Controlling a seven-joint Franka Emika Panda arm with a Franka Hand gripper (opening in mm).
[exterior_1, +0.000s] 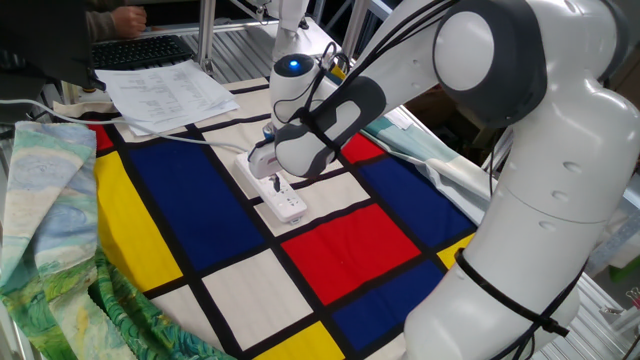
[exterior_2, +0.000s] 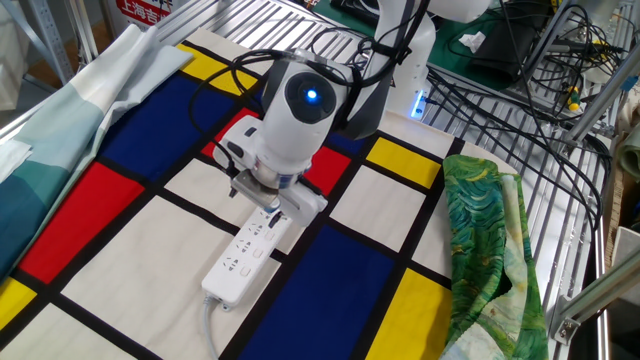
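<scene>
A white power strip lies on the patterned cloth, its cable leaving one end. Several sockets face up along its near part in the second exterior view. My gripper is down at the strip's other end, pointing at its top. A small dark piece shows there, and I cannot tell whether it is a fingertip or a plug. The gripper's white body covers part of the strip in the first exterior view. Whether the fingers are open or shut is hidden.
The cloth with coloured blocks covers the table. A green painted cloth lies bunched at one side, a pale blue-green cloth at the other. Papers and a keyboard lie at the back, near a person's hand.
</scene>
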